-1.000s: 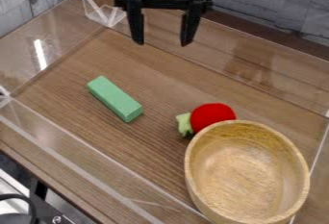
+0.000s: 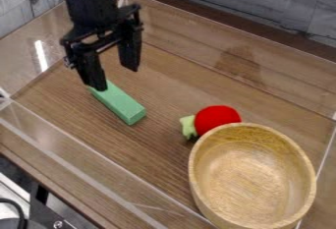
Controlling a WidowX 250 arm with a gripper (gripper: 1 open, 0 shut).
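My black gripper (image 2: 102,51) hangs open in the upper left, its fingers pointing down just above and behind a green rectangular block (image 2: 118,103), with nothing seen between them. The block lies flat on the wooden table, angled from upper left to lower right.
A red object (image 2: 218,117) with a green part, perhaps a strawberry or tomato toy, lies right of centre. A large pale yellow bowl (image 2: 252,174) sits at the lower right. The back right of the wooden table (image 2: 237,46) is clear. A dark cable shows at the lower left corner.
My gripper has moved from the top centre down and to the left, toward the green block. The block, red object and bowl have not moved.
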